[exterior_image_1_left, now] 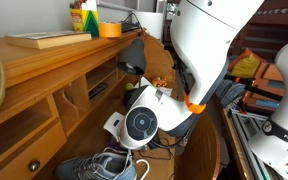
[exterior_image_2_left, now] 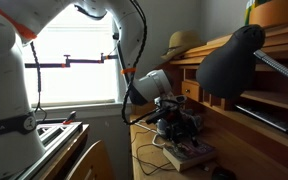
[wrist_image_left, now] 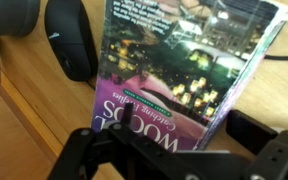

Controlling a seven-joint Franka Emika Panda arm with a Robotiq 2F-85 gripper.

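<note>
A thick paperback book (wrist_image_left: 174, 65) with a dark city-lights picture and a purple lower cover lies face up on the wooden desk. In exterior view 2 the book (exterior_image_2_left: 191, 154) shows below the arm's end. My gripper is open over the book's purple end, one finger to each side in the wrist view. Nothing is held between the fingers. Whether they touch the book cannot be told. In exterior view 1 the arm itself hides the fingers and most of the book.
A black mouse (wrist_image_left: 71, 38) lies beside the book. A grey shoe (exterior_image_1_left: 96, 166) and white cables are on the desk near the arm. Wooden cubbies (exterior_image_1_left: 72, 100) rise along the back, and a dark lamp head (exterior_image_2_left: 229, 66) hangs over the desk.
</note>
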